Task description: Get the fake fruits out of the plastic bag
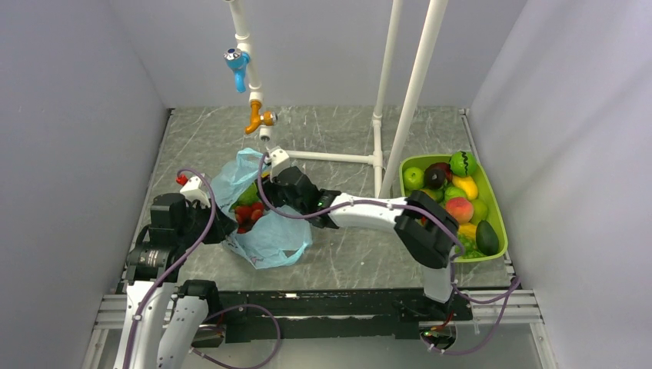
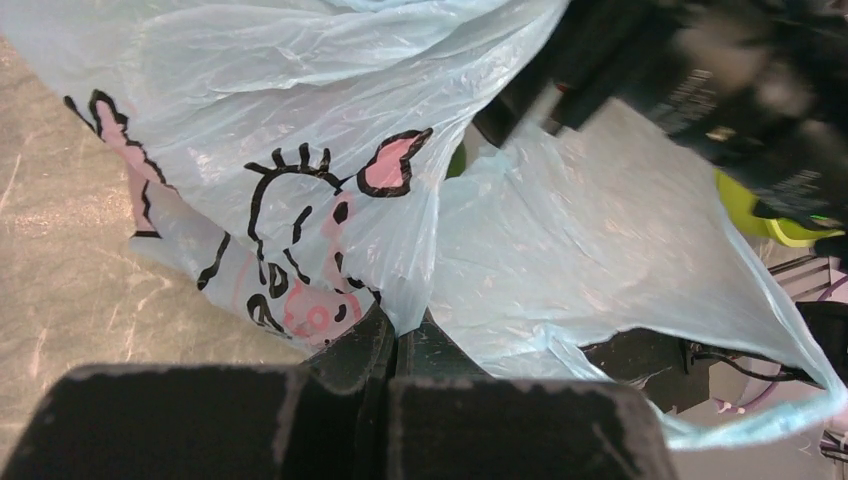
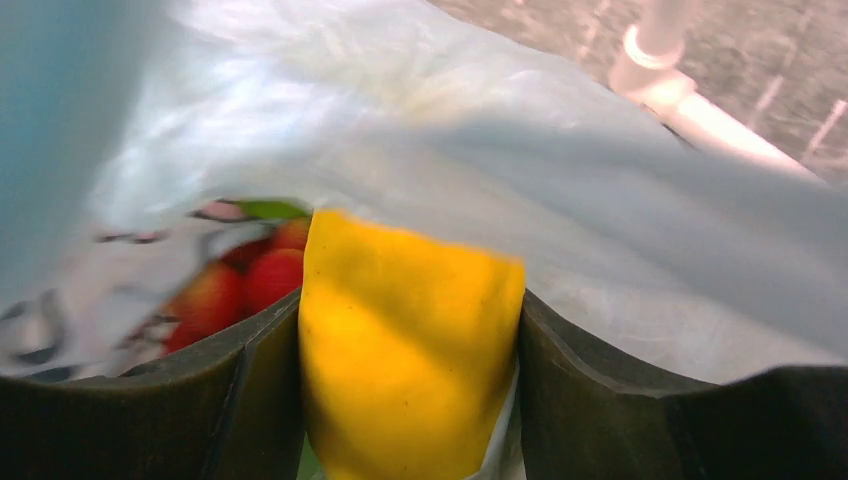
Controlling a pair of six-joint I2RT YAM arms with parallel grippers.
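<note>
The light blue plastic bag (image 1: 271, 240) lies on the left half of the counter, its mouth spread. My left gripper is shut on a pinched fold of its printed film (image 2: 330, 230). In the right wrist view a yellow fruit (image 3: 408, 350) fills the space between the fingers of my right gripper, pressed by both sides. From above, that gripper (image 1: 266, 187) is over the bag's opening and the yellow fruit is mostly hidden. Red fruits (image 1: 247, 217) and something green (image 1: 247, 194) remain visible inside the bag.
A green basket (image 1: 503, 231) full of assorted fruits stands at the right. White pipes (image 1: 330, 157) cross the back of the counter, with a slanting pipe (image 1: 411, 92) beside the basket. Bare counter (image 1: 354, 261) lies between bag and basket.
</note>
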